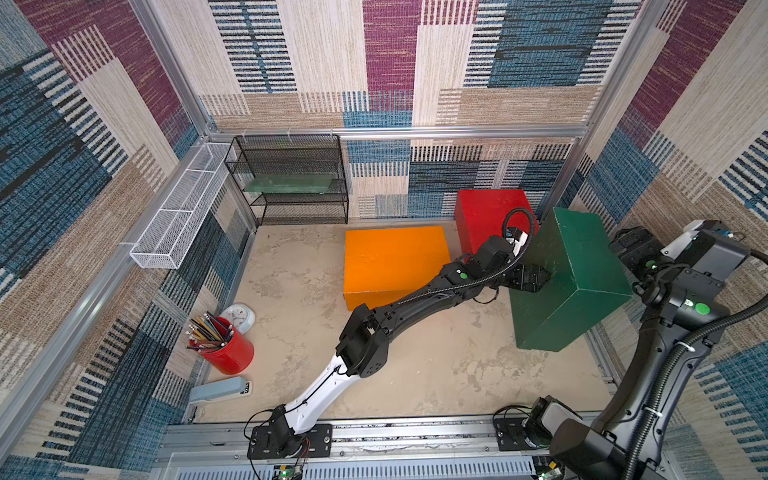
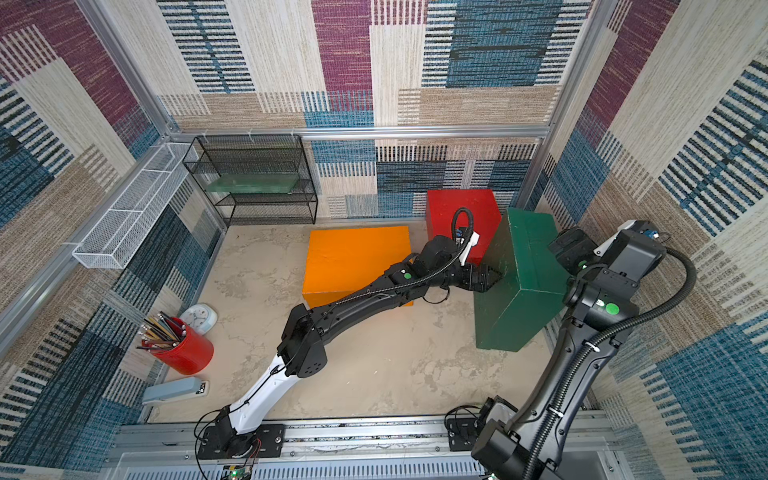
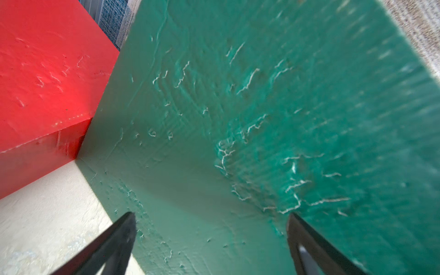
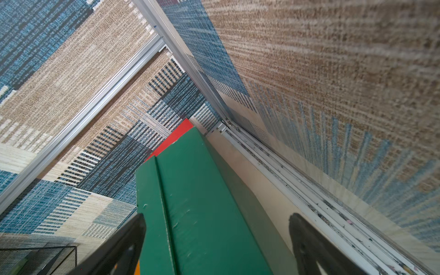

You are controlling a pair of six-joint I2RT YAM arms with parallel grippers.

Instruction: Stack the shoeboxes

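Note:
The green shoebox point(image 1: 556, 276) stands upright on its narrow side at the right of the table. Against its left face is my left gripper point(image 1: 537, 277); its two fingers point(image 3: 120, 247) show well apart in the left wrist view, the green face filling the space beyond. To the box's right my open right gripper point(image 1: 624, 244) hangs near the top, and between its fingers the right wrist view looks along the box top. A red shoebox point(image 1: 489, 216) lies behind. The orange shoebox point(image 1: 393, 256) lies flat left of it, partly covered by my left arm.
At the left back stands a black wire rack point(image 1: 288, 180), with a white wire basket point(image 1: 180, 208) on the left wall. A red pencil cup point(image 1: 230, 352) and a blue stapler-like object point(image 1: 217, 390) sit front left. The front middle of the table is clear.

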